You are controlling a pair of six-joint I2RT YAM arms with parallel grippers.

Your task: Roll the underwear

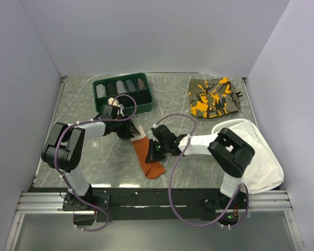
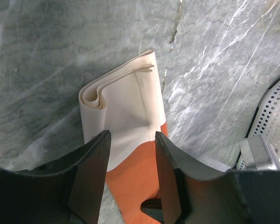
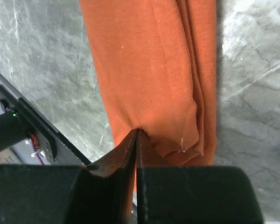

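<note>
Folded into a narrow strip, the orange underwear [image 1: 141, 151] with its cream waistband [image 2: 126, 105] lies slantwise on the grey marbled table. The left gripper is part open over the waistband end, with no cloth clearly pinched between its fingers. On the orange part, toward the lower end, my right gripper has its fingertips together and pressed against the cloth; a small crease shows at the tips. How much fabric sits between them is hidden. Loose folded layers [image 3: 191, 121] run along one side of the strip.
Behind the left arm stands a green divided box [image 1: 150, 105] with several rolled items in it. A camouflage cloth [image 1: 214, 98] lies at the back right, and a white basket with white cloth [image 1: 256, 162] stands at the right. The table's front left is bare.
</note>
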